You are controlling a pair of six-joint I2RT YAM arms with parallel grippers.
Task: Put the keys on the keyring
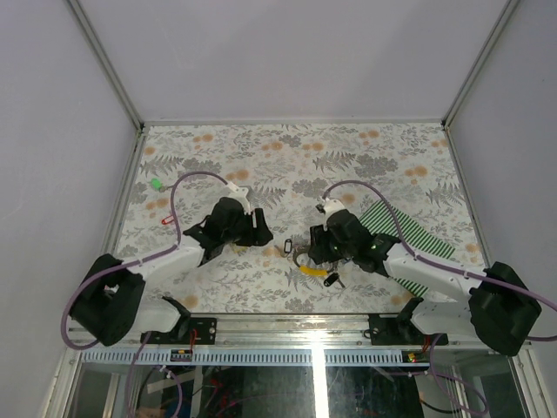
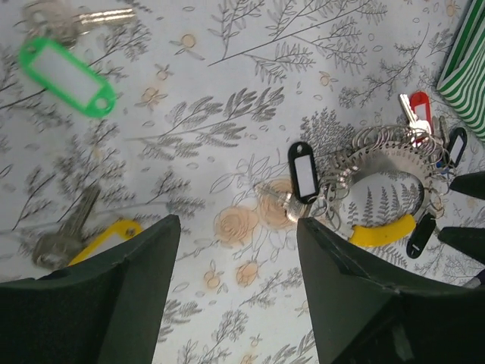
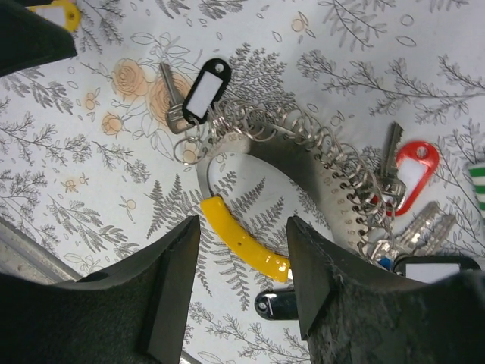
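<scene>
The keyring, a curved metal band with wire coils point(image 2: 379, 140) and a yellow grip point(image 3: 244, 241), lies on the table. Over it, my right gripper stands part open; the yellow grip shows beneath the gap, not visibly clasped. A black-tagged key point(image 3: 203, 95) is at the keyring's left end, and a red-tagged key point(image 3: 413, 171) at its right end; how they attach cannot be told. Farther left, my left gripper is open with nothing between its fingers. A yellow-tagged key point(image 2: 64, 246) and a green-tagged key point(image 2: 68, 76) lie loose to its left.
Two more black tags point(image 3: 284, 305) point(image 3: 432, 267) lie close by the right gripper's fingers. A green-striped cloth point(image 1: 405, 235) covers the table's right side. Another red tag point(image 1: 168, 219) is at the far left. The back of the table is clear.
</scene>
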